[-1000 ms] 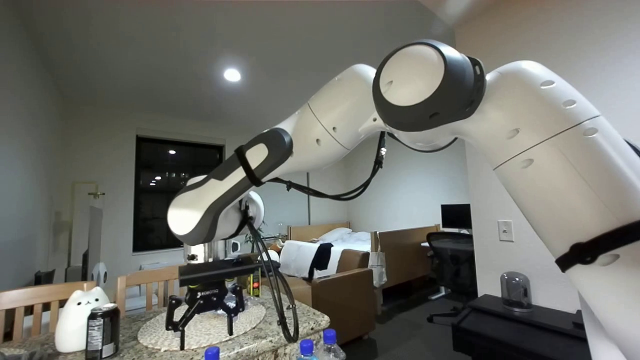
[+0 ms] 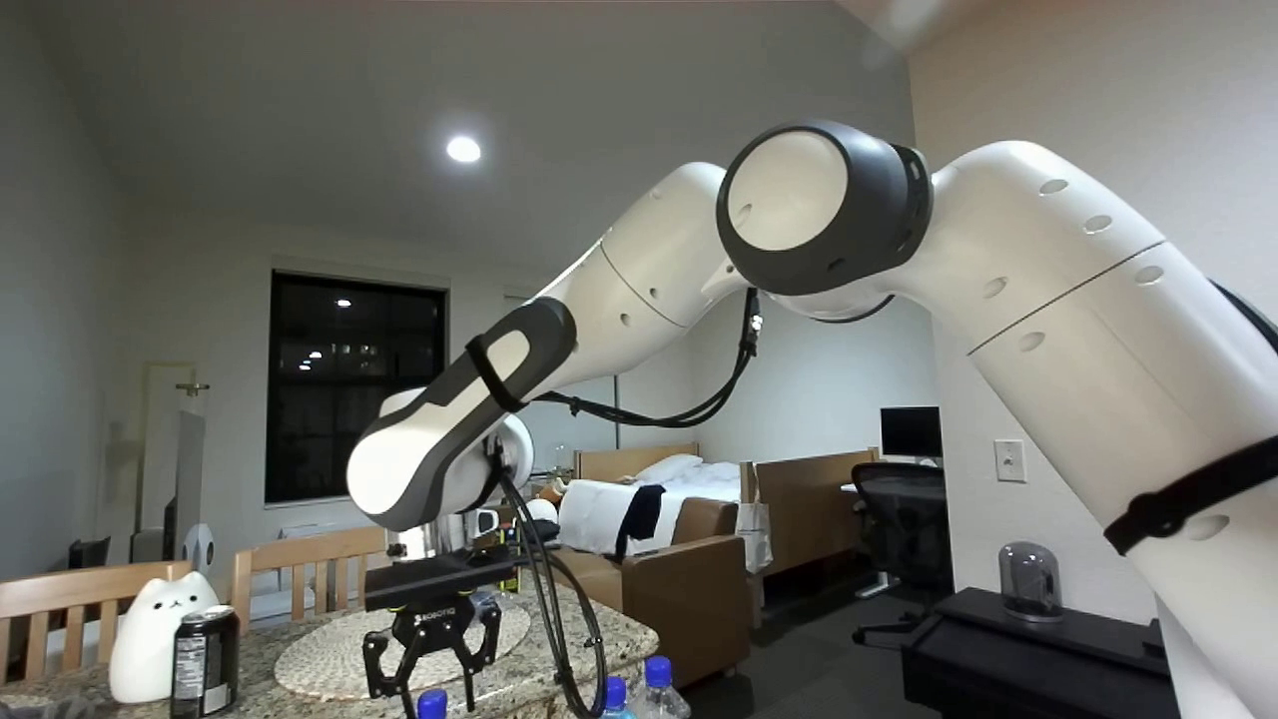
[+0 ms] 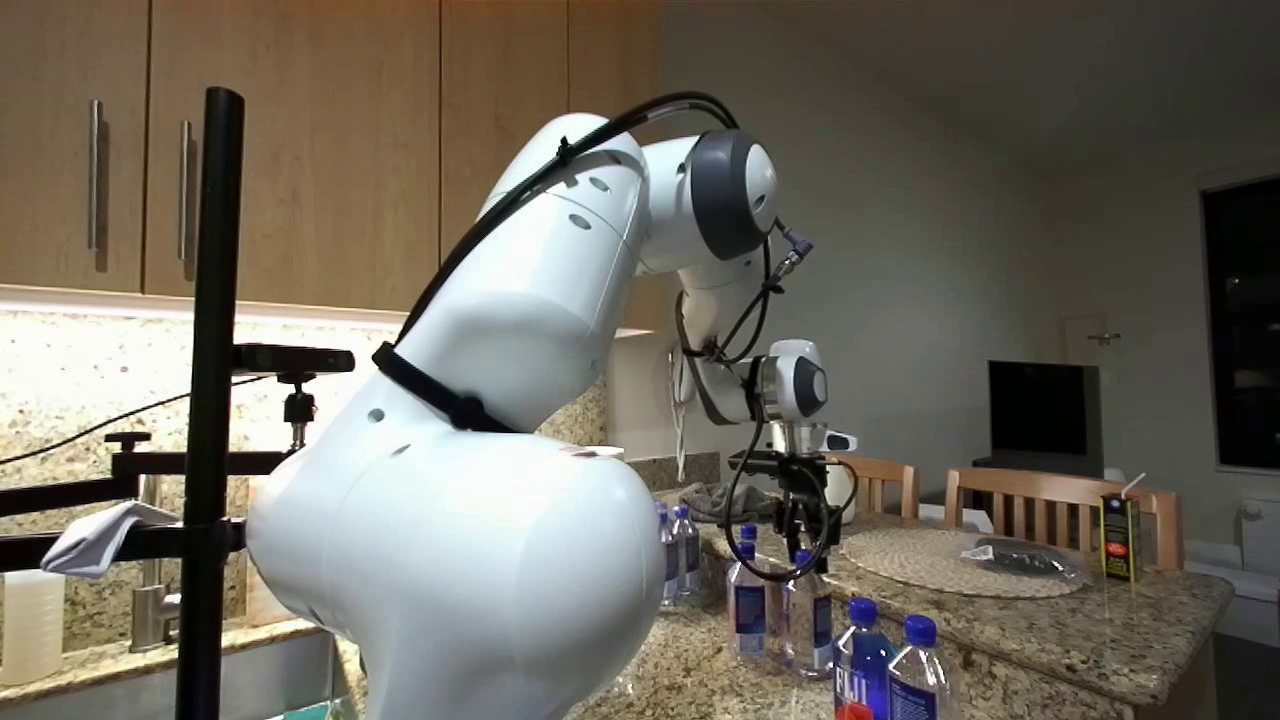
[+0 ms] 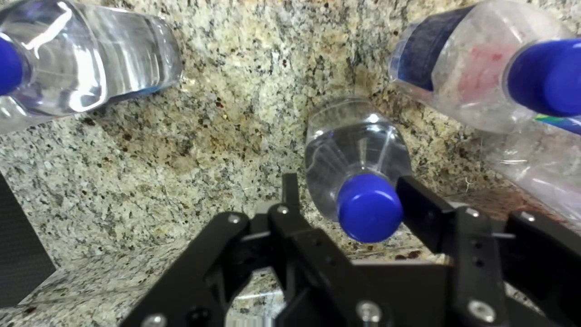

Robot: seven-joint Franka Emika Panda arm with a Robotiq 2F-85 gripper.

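In the wrist view a clear bottle with a blue cap stands between the black fingers of my gripper. The right finger is close against the cap's side, and a gap shows between the cap and the left finger. The fingers are part open. From exterior view 1, the gripper points down, its fingertips at the height of a blue bottle cap. Exterior view 2 has the gripper above the bottles, partly hidden by its cable loop.
Other bottles flank this one: a clear bottle at left and a labelled bottle at right in the wrist view. A raised granite counter lies close by, bearing a woven mat. A dark can stands beside a white cat figure.
The arm has come down, and the gripper has moved lower and slightly to the right in exterior view 1. Its fingers stand closer together than a second ago.
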